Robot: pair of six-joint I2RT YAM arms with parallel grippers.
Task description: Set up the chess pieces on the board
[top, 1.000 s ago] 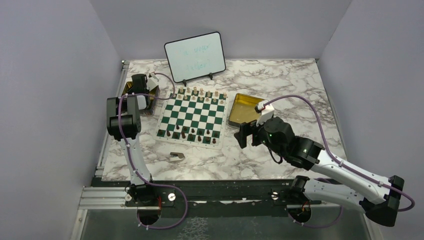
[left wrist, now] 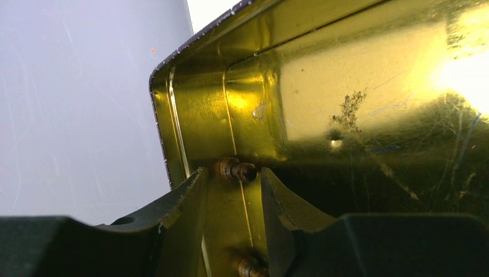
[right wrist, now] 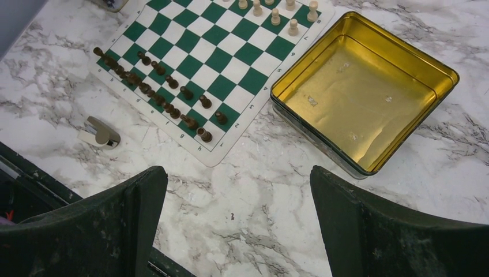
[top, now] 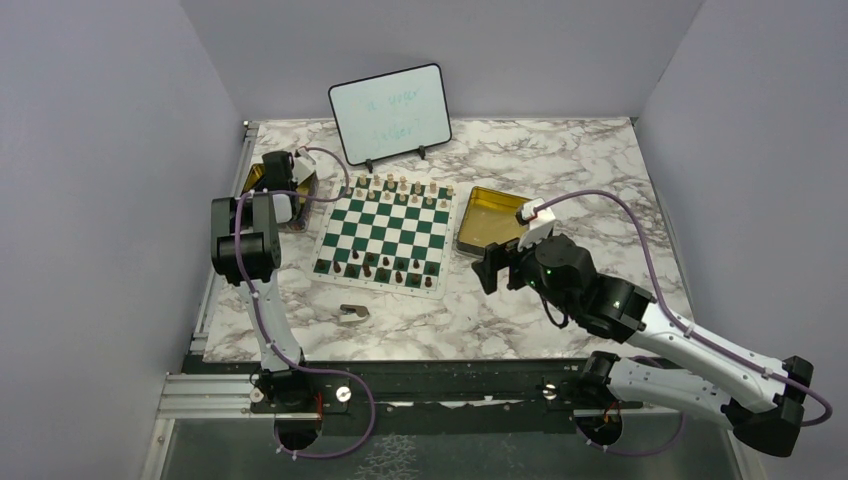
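Note:
The chessboard holds white pieces along the back rows and dark pieces along the front rows. My left gripper is open inside the left gold tin, its fingers either side of a dark wooden piece lying in the tin's corner; a second piece lies lower down. My right gripper is open and empty, above the table front right of the board. The right gold tin looks empty.
A whiteboard stands behind the board. A small grey device lies in front of the board. Bare marble table is free at the back right and front.
The right arm has shifted very slightly right. The left arm has moved very slightly within its tin; the board looks unchanged.

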